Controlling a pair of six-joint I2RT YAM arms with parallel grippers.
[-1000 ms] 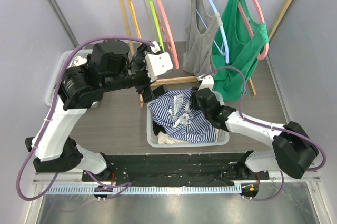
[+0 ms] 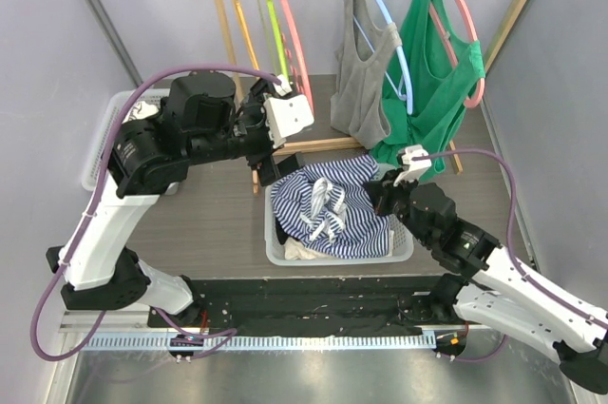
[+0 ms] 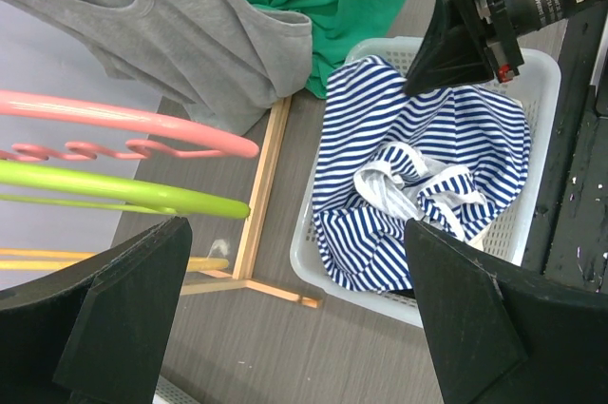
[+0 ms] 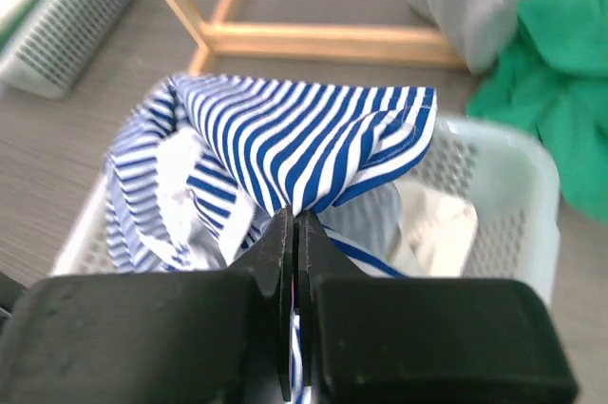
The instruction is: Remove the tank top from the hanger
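Observation:
The blue-and-white striped tank top [image 2: 328, 209] lies crumpled in the white basket, pale trim showing in its middle. My right gripper is shut on an edge of its striped cloth, which fans out beyond the fingertips in the right wrist view. From the top, that gripper sits over the basket's right side. Empty and open, my left gripper hangs up to the left of the basket. A bare pink hanger [image 2: 293, 35], a green hanger [image 2: 275, 28] and a yellow hanger [image 2: 242, 26] hang on the rail near it.
A grey tank top [image 2: 366, 71] on a blue hanger and a green tank top [image 2: 427, 76] on a pink hanger hang further right. The white basket [image 2: 274, 254] also holds pale and dark cloth. Another basket [image 2: 93, 152] stands behind my left arm.
My right gripper has moved a little right and down in the top view, drawing the striped cloth's edge with it. The bare pink hanger has swung. My left arm has stayed still.

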